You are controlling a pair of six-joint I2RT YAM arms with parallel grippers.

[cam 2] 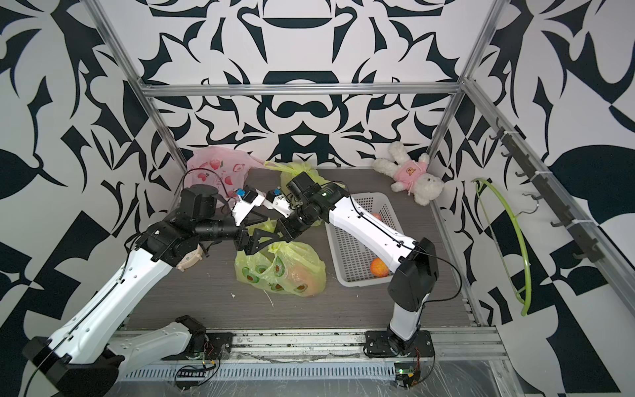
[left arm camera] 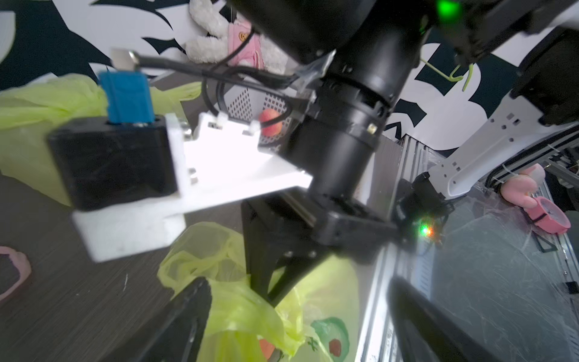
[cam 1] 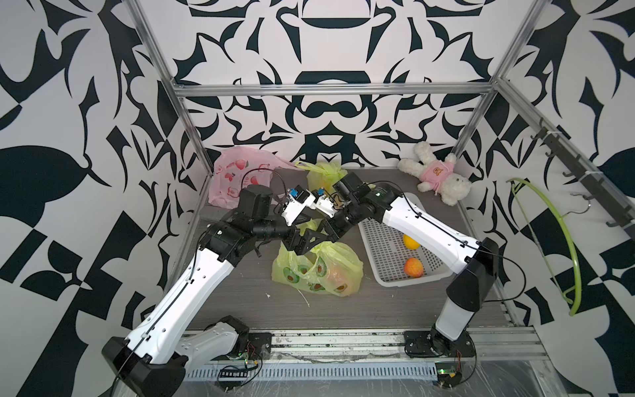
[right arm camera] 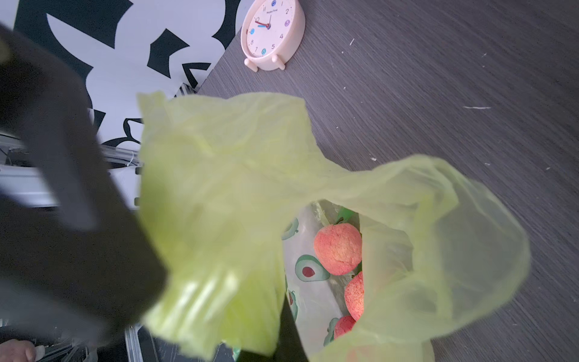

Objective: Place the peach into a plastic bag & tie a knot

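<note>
A thin yellow-green plastic bag (cam 1: 317,271) with avocado prints rests on the table, its upper part gathered toward my grippers. Through its opening in the right wrist view, several peach-red fruits (right arm camera: 338,248) show inside. My right gripper is shut on the bag's film, and the plastic spreads out around its tips. My left gripper (cam 1: 305,243) stands open above the bag, close beside the right one. In the left wrist view, its spread fingers (left arm camera: 181,322) frame the right gripper and the bag's top. No knot can be made out.
A grey basket (cam 1: 377,268) on the right holds an orange fruit (cam 1: 413,267) and a yellow one. Behind are another yellow bag (cam 1: 324,177), a pink bag (cam 1: 238,173) and a plush toy (cam 1: 438,174). A pink clock (right arm camera: 272,33) stands at left.
</note>
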